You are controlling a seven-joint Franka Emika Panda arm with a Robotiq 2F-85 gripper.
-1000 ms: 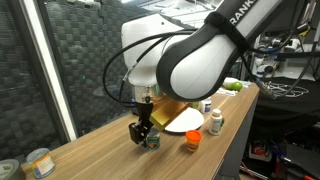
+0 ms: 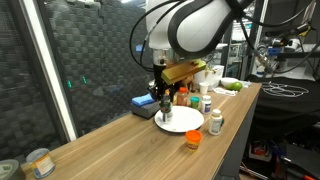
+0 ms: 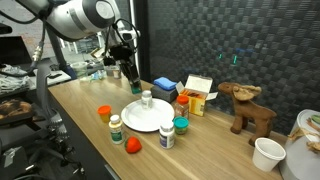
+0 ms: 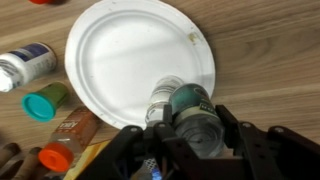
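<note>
My gripper is shut on a green-labelled jar with a dark round end facing the wrist camera. In exterior view 2 the jar hangs by the far left edge of the white plate. Beside it on the plate stands a small white-capped bottle, which the wrist view shows close against the jar's left side. Exterior view 1 has the gripper over the plate; whether the jar touches the plate cannot be told.
Round the plate stand an orange cup, a tomato, white bottles, an orange-capped jar and a green-lidded jar. A yellow box is behind. Bare table lies left in exterior view 1.
The gripper has carried the jar from low over the table left of the plate, rightward and up to the plate in exterior view 1.
</note>
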